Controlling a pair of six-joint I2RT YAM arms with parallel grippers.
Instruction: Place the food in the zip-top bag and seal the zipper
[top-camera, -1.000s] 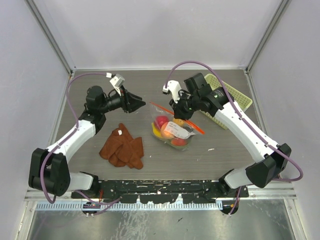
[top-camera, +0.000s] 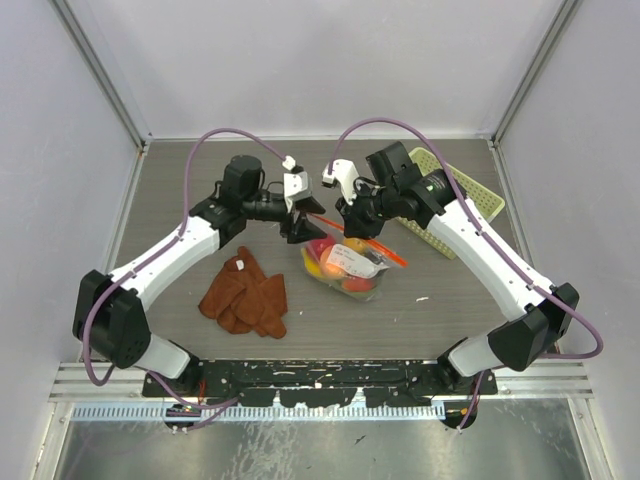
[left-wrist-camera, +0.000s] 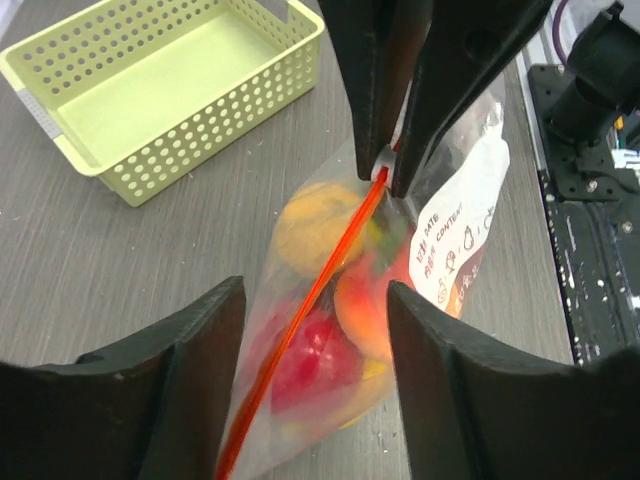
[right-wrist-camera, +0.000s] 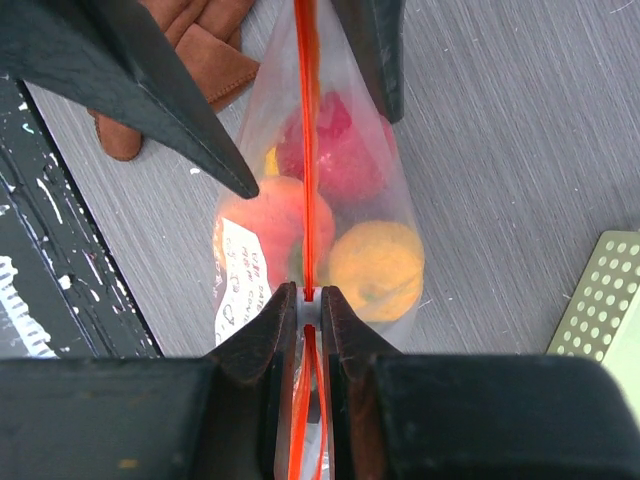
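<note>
The zip top bag (top-camera: 340, 272) lies mid-table, with colored food inside: red, orange, yellow and peach pieces (right-wrist-camera: 375, 270), behind a white label. Its orange zipper (left-wrist-camera: 338, 250) runs along the top. My right gripper is shut on the zipper, which shows orange between the fingertips. My left gripper stands part open over the other end of the zipper, the orange strip running between its fingers.
A light green basket (top-camera: 482, 192) sits at back right, behind the right arm. A pair of brown gloves (top-camera: 243, 295) lies at front left. Bare table surrounds the bag.
My left gripper has moved right and down, from left of the bag to over its zipper end. My right gripper holds its place.
</note>
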